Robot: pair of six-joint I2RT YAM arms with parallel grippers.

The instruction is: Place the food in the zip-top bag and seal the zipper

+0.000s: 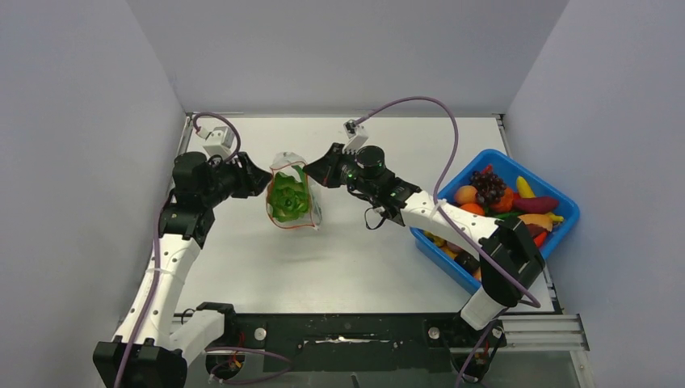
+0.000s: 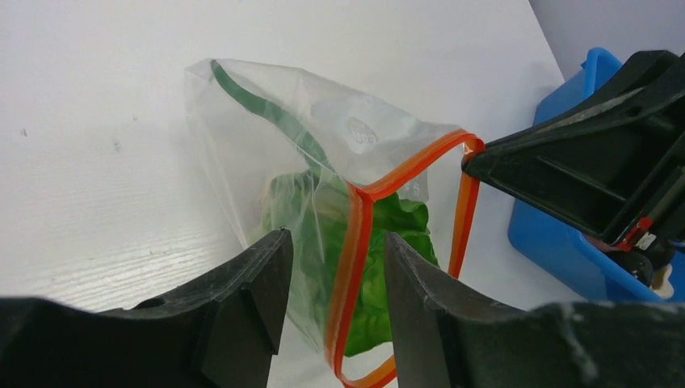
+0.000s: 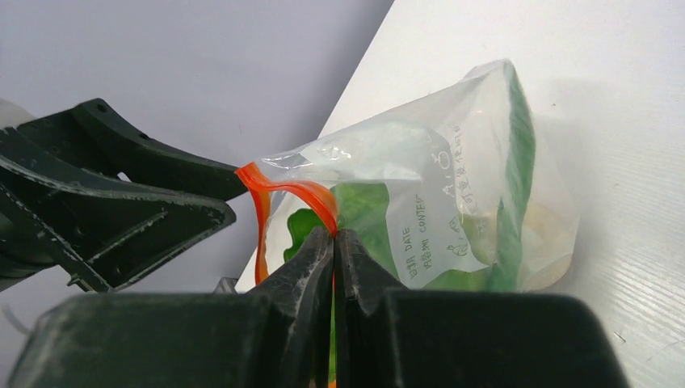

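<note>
A clear zip top bag point(image 1: 316, 212) with an orange zipper edge point(image 2: 353, 279) hangs between my two grippers, its mouth part spread. A green lettuce-like vegetable point(image 1: 288, 198) is inside the bag. My right gripper is shut on the orange edge, which shows pinched at its tips. On the bag's other side, my left gripper is open, its fingers apart. The zipper strip passes through the gap between them in the left wrist view, and neither finger clamps it. Printed lettering marks the bag's side in the right wrist view.
A blue bin point(image 1: 569, 202) full of toy fruit and vegetables stands on the right, partly under my right arm. White table point(image 1: 339, 267) lies clear in front of the bag and behind it. Grey walls close in the left, back and right sides.
</note>
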